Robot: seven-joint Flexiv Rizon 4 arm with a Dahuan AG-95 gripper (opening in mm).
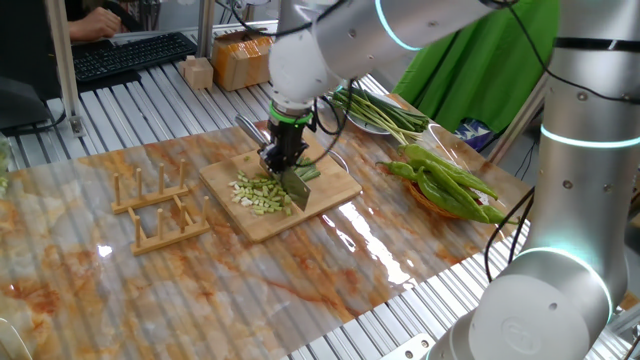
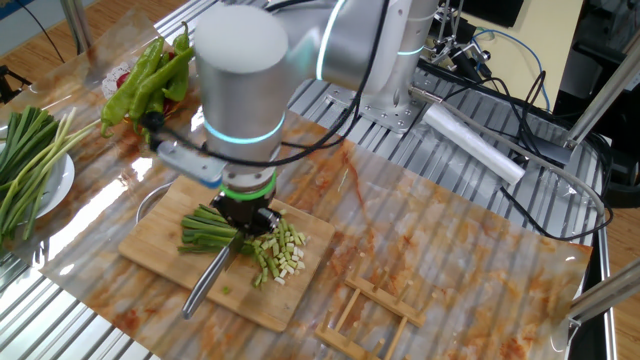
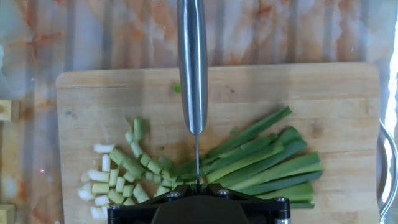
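My gripper is shut on a kitchen knife, gripping it near where the blade begins. In the wrist view the knife's steel handle (image 3: 193,68) points away from me, and the thin spine runs between the fingers. The broad blade (image 1: 296,190) stands on edge over the wooden cutting board (image 1: 262,228), among the greens. To one side lie chopped pale green pieces (image 3: 118,180); on the other, uncut green stalks (image 3: 267,158) form a bundle. The blade's lower edge is hidden in the wrist view, so contact with the board cannot be told.
A wooden peg rack (image 1: 160,215) stands left of the board in exterior view 1. Green peppers (image 1: 445,185) fill a basket on the right, and a plate of long green stalks (image 1: 385,112) sits behind. The marbled tabletop in front (image 1: 200,300) is clear.
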